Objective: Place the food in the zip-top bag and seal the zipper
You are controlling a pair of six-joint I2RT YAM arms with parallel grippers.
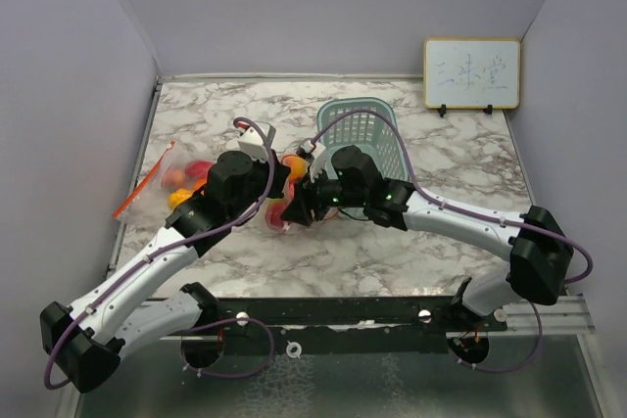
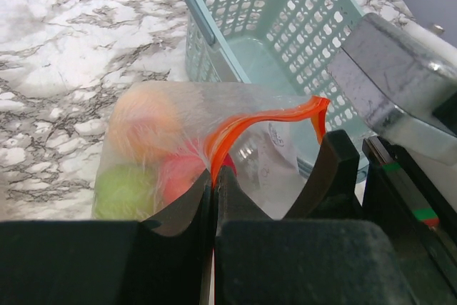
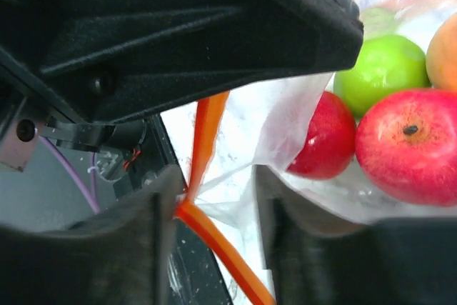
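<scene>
A zip top bag [image 2: 143, 144] with orange zipper holds fruit: a green apple [image 3: 378, 69], red apples [image 3: 403, 148] and a peach [image 3: 446, 58]. My left gripper is shut on the zipper edge at the bag's mouth, seen in the left wrist view. My right gripper [image 1: 304, 203] is close beside it over the bag's mouth; in the right wrist view its blurred fingers are part open, the orange zipper [image 3: 223, 248] passing between them.
A green basket [image 1: 353, 115] stands behind the bag. Another filled bag [image 1: 176, 183] lies at the left. The marble table is clear at front right.
</scene>
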